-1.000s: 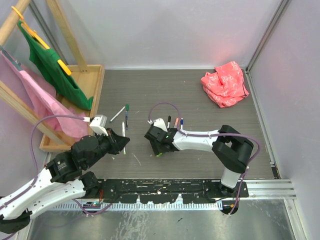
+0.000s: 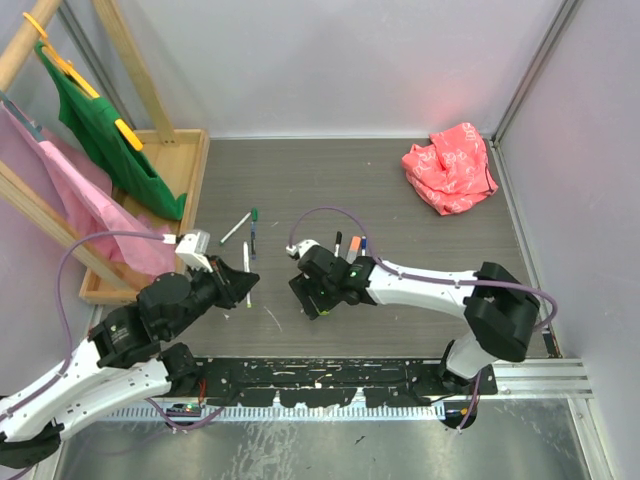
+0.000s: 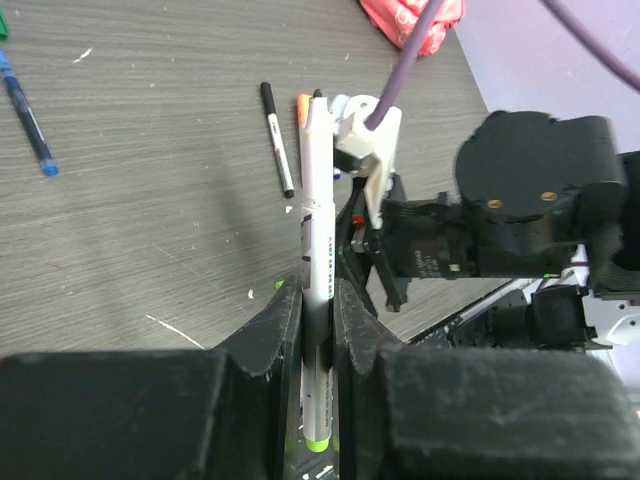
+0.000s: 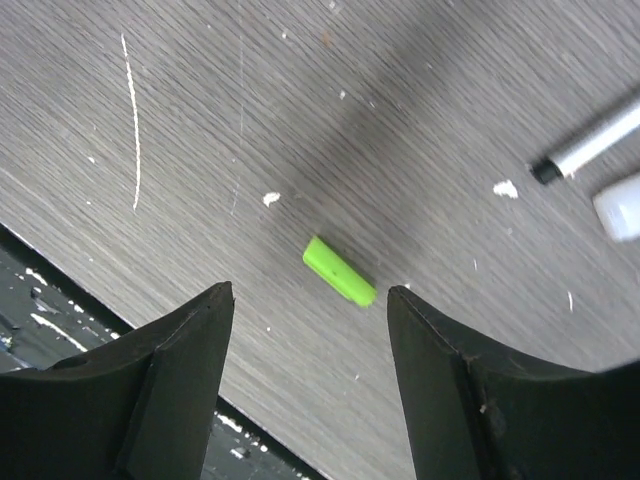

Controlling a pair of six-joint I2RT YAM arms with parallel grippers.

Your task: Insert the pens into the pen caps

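Note:
My left gripper [image 2: 242, 286] is shut on a white pen [image 3: 318, 220] with a green end, held upright in the left wrist view. My right gripper hangs open over the table, with a small green cap [image 4: 338, 270] lying between and just beyond its fingertips in the right wrist view. A black-and-white marker [image 4: 590, 143] lies at upper right there. Further pens, including a blue pen [image 3: 27, 115] and a green-ended one [image 2: 254, 215], lie left of centre; an orange marker [image 2: 354, 245] is partly hidden behind the right arm.
A red cloth bundle [image 2: 449, 170] lies at the back right. A wooden rack [image 2: 165, 160] with hanging garments fills the left side. The back middle of the table [image 2: 310, 170] is clear.
Over the last second the right arm has shifted. The left gripper has moved slightly, still holding the pen.

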